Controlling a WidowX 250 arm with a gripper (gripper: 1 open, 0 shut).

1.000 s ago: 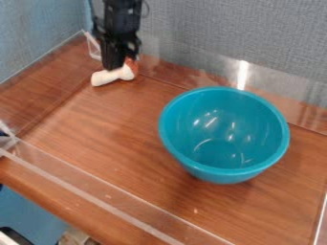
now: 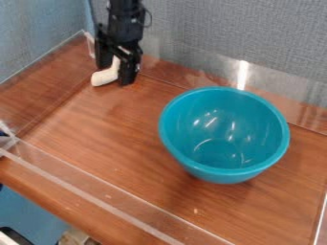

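My black gripper [image 2: 118,59] is lowered at the back left of the wooden table, its open fingers down around a small toy mushroom [image 2: 105,74]. The mushroom's pale stem shows at the left of the fingers; its cap is mostly hidden behind them.
A large teal bowl [image 2: 224,134] stands on the right half of the table. Clear walls edge the table, with grey padded walls behind. The middle and front left of the table are clear.
My gripper has come down from above the mushroom to around it, covering the orange cap that showed before.
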